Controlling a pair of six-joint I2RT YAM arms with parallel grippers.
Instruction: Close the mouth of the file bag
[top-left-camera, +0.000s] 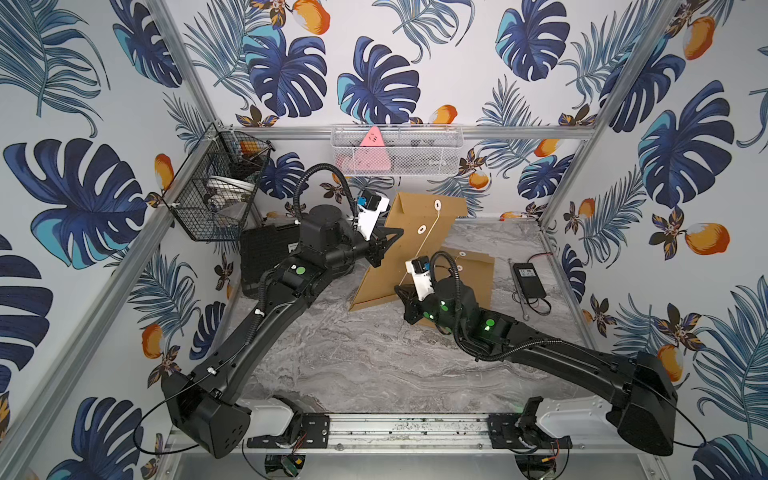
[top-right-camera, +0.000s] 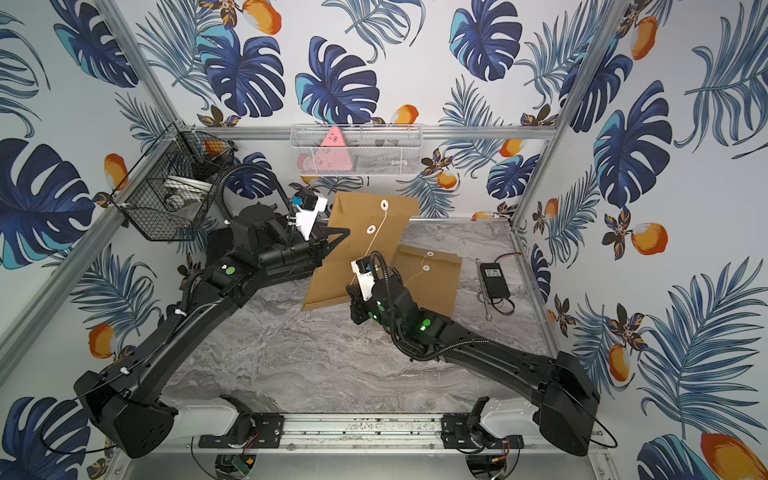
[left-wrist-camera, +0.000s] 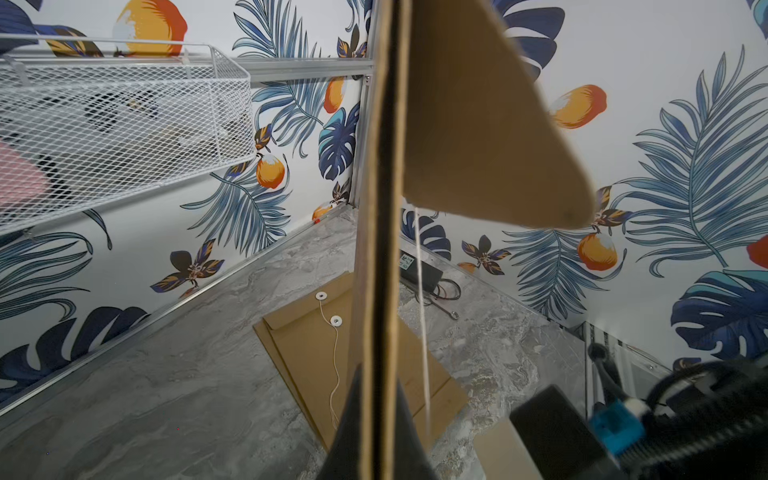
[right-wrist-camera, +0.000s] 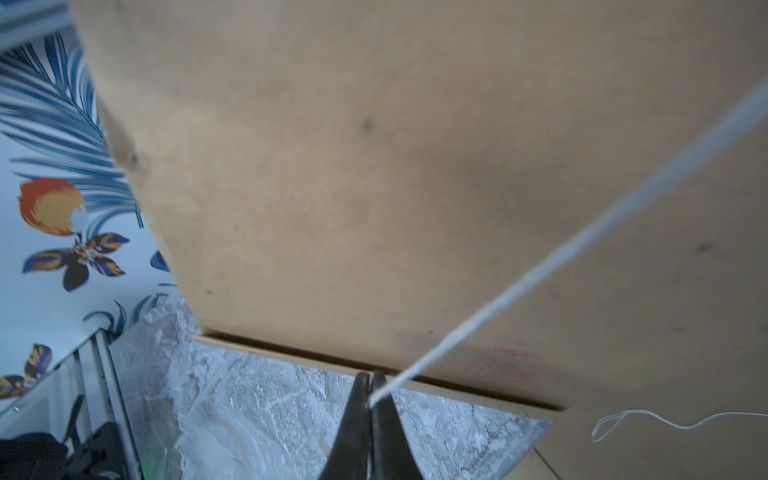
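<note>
A kraft file bag (top-left-camera: 412, 236) stands raised and tilted, its two white buttons facing front. My left gripper (top-left-camera: 387, 234) is shut on its side edge; the left wrist view shows that edge (left-wrist-camera: 381, 240) upright between the fingers. A string (right-wrist-camera: 568, 248) runs from the upper button down to my right gripper, shut on it low in front of the bag. The flap at the bag's top bends outward in the left wrist view.
A second file bag (top-right-camera: 432, 288) lies on the marble table behind the raised one. A black device (top-left-camera: 526, 280) with cables lies at the right, a black hard case at the left. White and black wire baskets hang on the walls. The front table is clear.
</note>
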